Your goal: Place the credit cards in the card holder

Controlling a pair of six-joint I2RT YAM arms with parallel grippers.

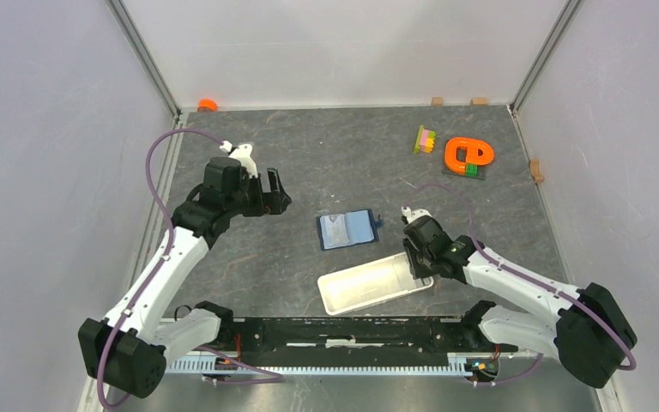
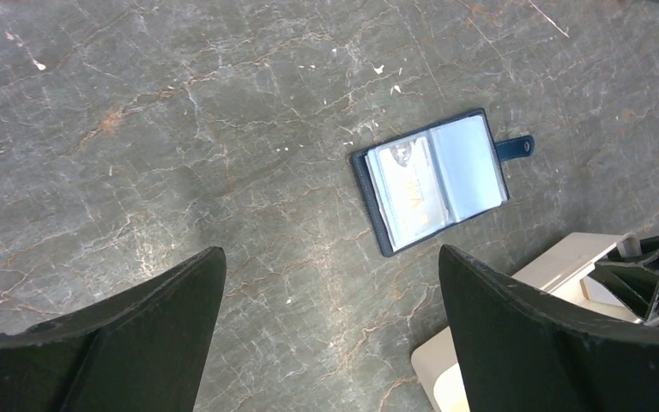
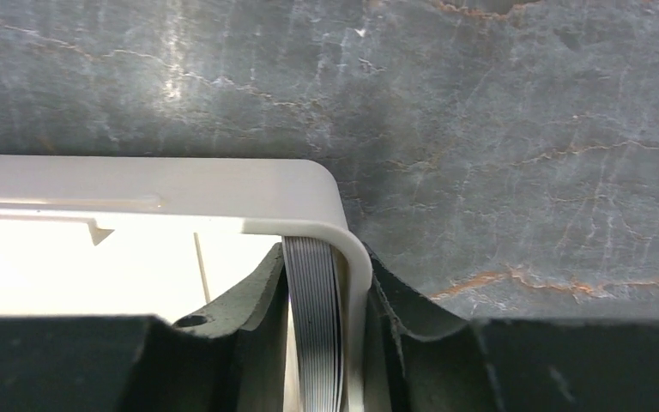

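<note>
The open card holder (image 2: 430,183), a dark blue folder with clear sleeves and pale blue inner pages, lies flat mid-table. A stack of cards (image 3: 315,318) stands on edge against the right end wall of the white box (image 1: 356,289). My right gripper straddles the stack and that wall together, one finger inside the box and one outside. Both fingers look close against them; whether they press firmly does not show. Over the left of the table my left gripper (image 1: 272,191) is open and empty, apart from the holder.
An orange toy (image 1: 468,156) and a small colored block piece (image 1: 425,139) lie at the back right. An orange round thing (image 1: 208,105) sits at the back left edge. The table's back middle is clear.
</note>
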